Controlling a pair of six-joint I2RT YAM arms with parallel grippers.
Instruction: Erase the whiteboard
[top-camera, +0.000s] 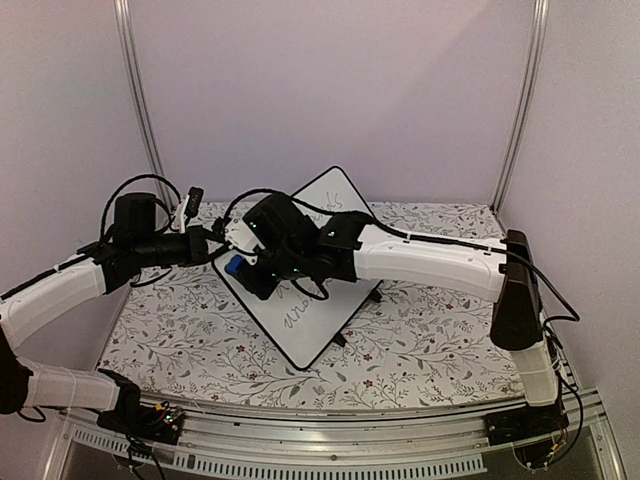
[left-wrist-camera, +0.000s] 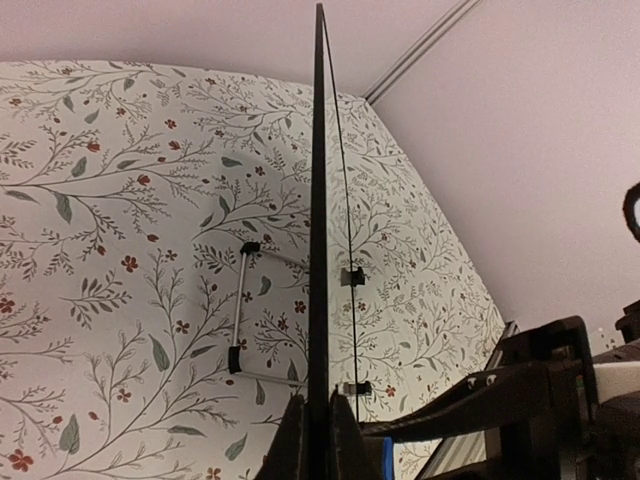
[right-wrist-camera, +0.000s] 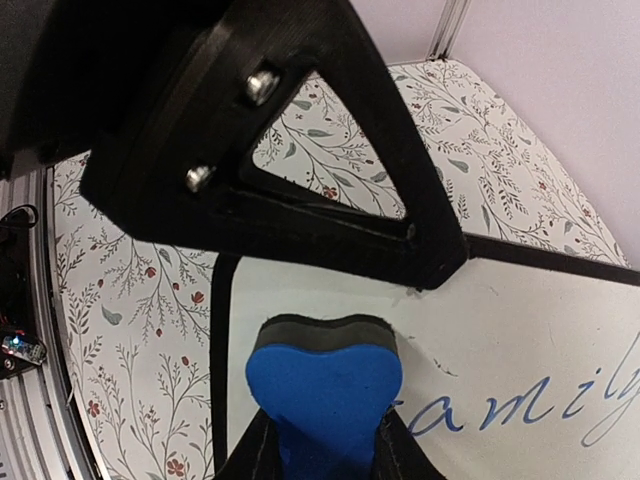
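The whiteboard (top-camera: 310, 320) stands tilted in a diamond on the table, blue cursive writing on it, "family" readable in the right wrist view. My right gripper is shut on a blue eraser (right-wrist-camera: 325, 385) with a dark felt pad, over the board's blank corner beside the word's first letters. My left gripper (top-camera: 218, 237) is shut at the board's left corner; in the left wrist view the board appears edge-on, and whether anything is between those fingers is hidden.
The floral table (top-camera: 430, 340) is clear right and front of the board. Pale walls enclose the back and sides. The right arm stretches across the board, close to the left arm.
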